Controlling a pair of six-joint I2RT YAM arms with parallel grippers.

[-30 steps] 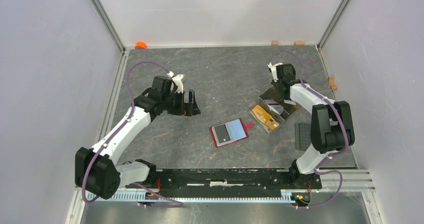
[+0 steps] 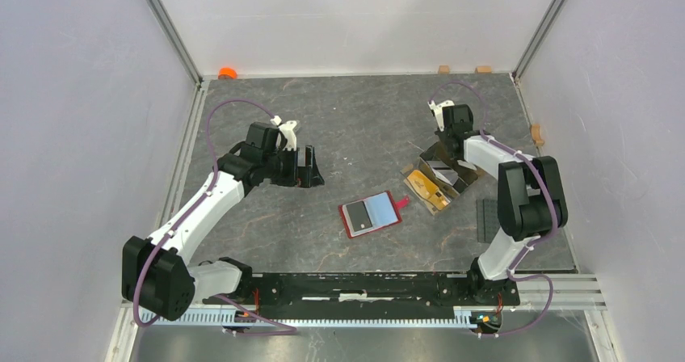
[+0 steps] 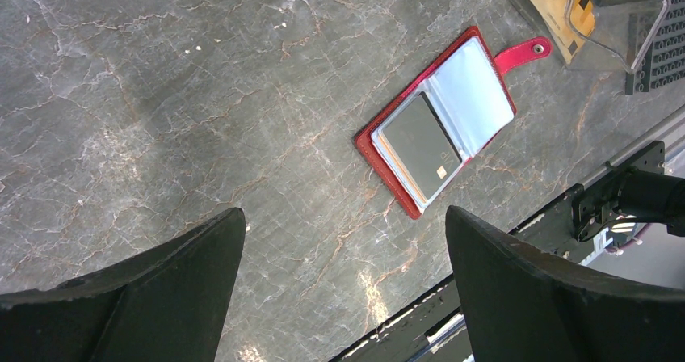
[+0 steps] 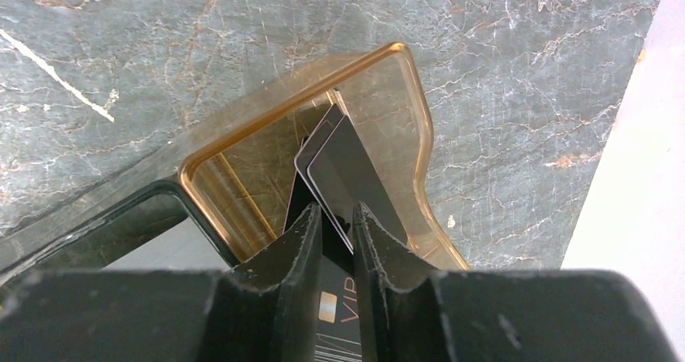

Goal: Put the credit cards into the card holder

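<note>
The red card holder [image 2: 371,214] lies open on the table, a dark grey card [image 3: 419,147] in its left clear pocket. Its other half shows a pale blue sleeve [image 3: 472,85]. My left gripper is open above bare table, left of the holder. In the right wrist view, black cards [image 4: 361,180] lean inside an amber clear bin [image 4: 303,95]. Over them, my right gripper has its fingertips a narrow gap apart, one on each side of a card's pale edge. Another black card with a chip [image 4: 327,306] lies beneath, partly hidden.
Two more bin sections adjoin the amber one: a dark one [image 4: 97,226] with pale cards, and a clear one with a yellow packet [image 2: 428,187]. A dark ribbed mat [image 2: 488,220] lies to the right. The table's back is clear.
The left arm and the card holder have stayed put.
</note>
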